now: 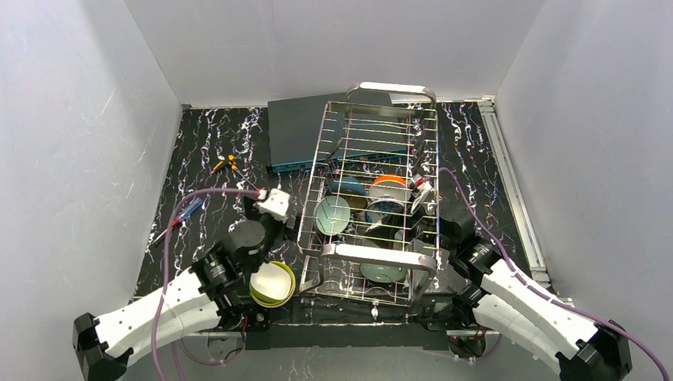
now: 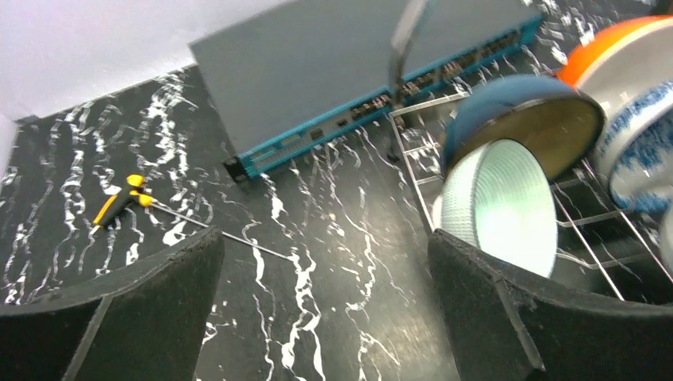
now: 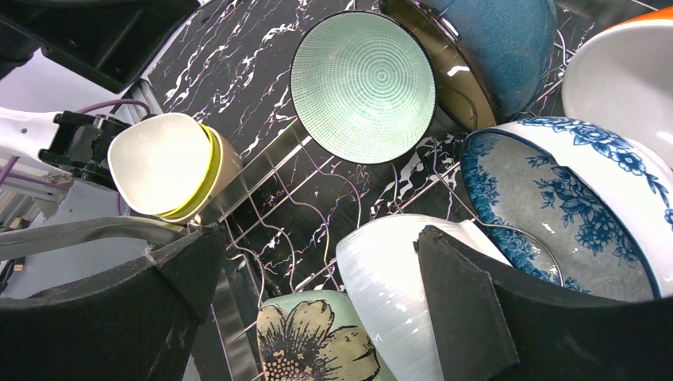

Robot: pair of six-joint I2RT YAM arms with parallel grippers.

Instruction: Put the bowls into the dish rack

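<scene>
A two-tier wire dish rack [image 1: 379, 252] holds several bowls in its lower level: a pale green bowl [image 2: 508, 210], a blue bowl [image 2: 508, 103], an orange-and-white bowl, a blue-floral bowl [image 3: 603, 190], a white bowl [image 3: 381, 294] and a flower-patterned green bowl [image 3: 317, 341]. A stack of white, yellow and beige bowls [image 1: 270, 279] stands outside the rack at front left. My left gripper is open and empty, just left of the rack beside the green bowl. My right gripper is open inside the rack's right side, above the white and flower-patterned bowls.
A dark flat box [image 1: 305, 127] lies behind and under the rack. Screwdrivers [image 1: 190, 210] and a yellow-black tool [image 1: 224, 164] lie on the left of the marble table, which is otherwise fairly clear. The upper tier and handles of the rack overhang the bowls.
</scene>
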